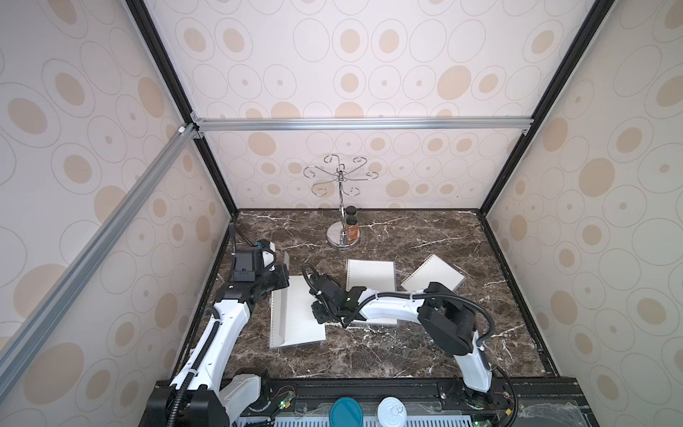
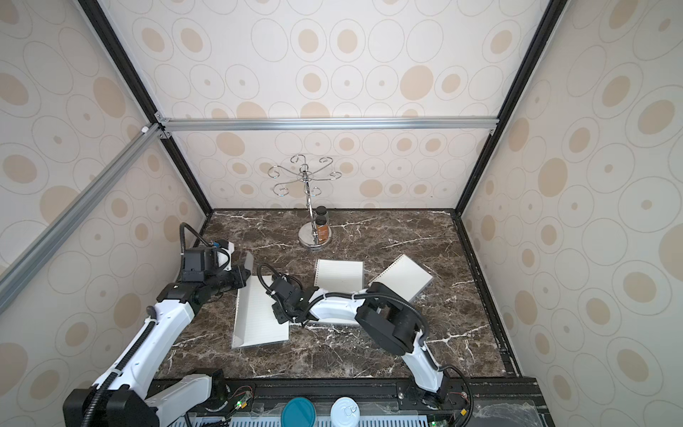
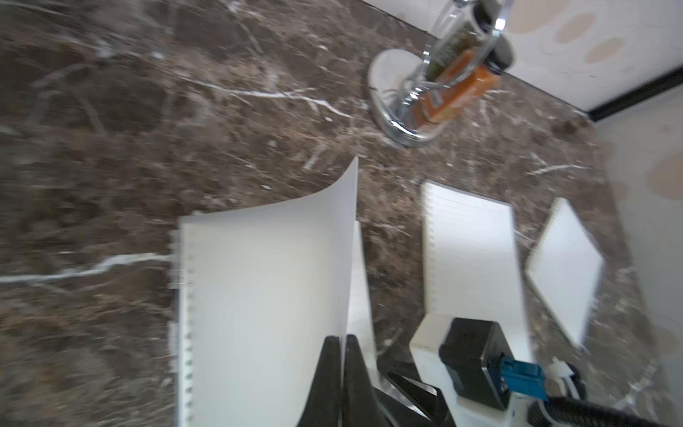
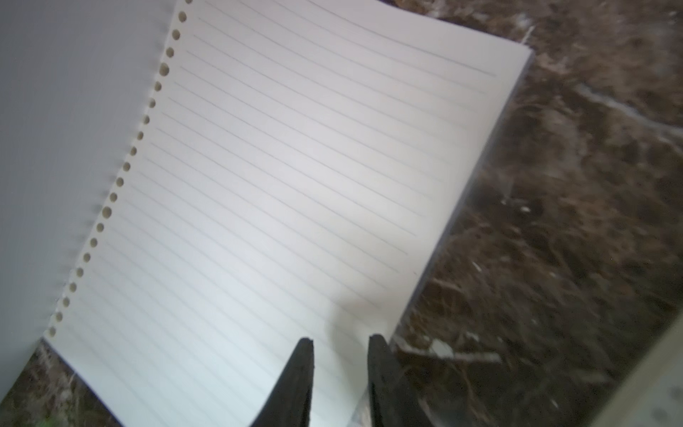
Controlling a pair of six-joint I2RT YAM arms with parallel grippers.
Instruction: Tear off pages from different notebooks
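My left gripper is shut on a raised page (image 3: 277, 284) of the left notebook (image 1: 302, 313), its white sheet standing curled between the fingertips. My right gripper hangs part open over that notebook's lined sheet (image 4: 298, 178), near its edge, with nothing visible between the fingers. The middle notebook (image 1: 370, 274) lies partly under the right arm; the right notebook (image 2: 402, 277) lies tilted beyond it.
A chrome stand (image 3: 391, 92) with jars (image 1: 351, 227) at its base stands at the back. Bare marble (image 2: 412, 235) is free at the back right and around the notebooks.
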